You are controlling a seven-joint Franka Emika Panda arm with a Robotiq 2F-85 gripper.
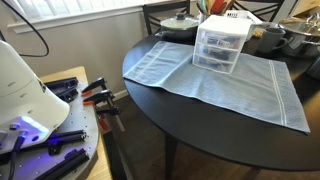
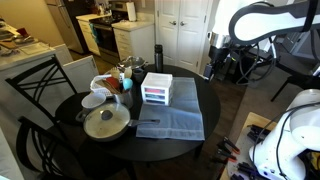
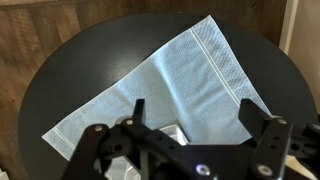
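Observation:
My gripper is open, its two dark fingers spread wide in the wrist view with nothing held between them. In exterior view 2 the gripper [image 2: 211, 70] hangs in the air high above the table and the towel. A pale blue towel [image 3: 195, 75] lies spread flat on the black table below. On it stands a small white box with clear drawers [image 1: 217, 52], near the towel's back edge in exterior view 1. Only a pale part of the box shows in the wrist view, partly covered by the gripper body.
A lidded pan [image 2: 106, 123] sits at the table's left in exterior view 2, its handle pointing toward the towel. A grey mug [image 1: 270, 40] and a metal pot [image 1: 300, 42] stand behind the box. The table's front edge [image 1: 180, 118] is bare.

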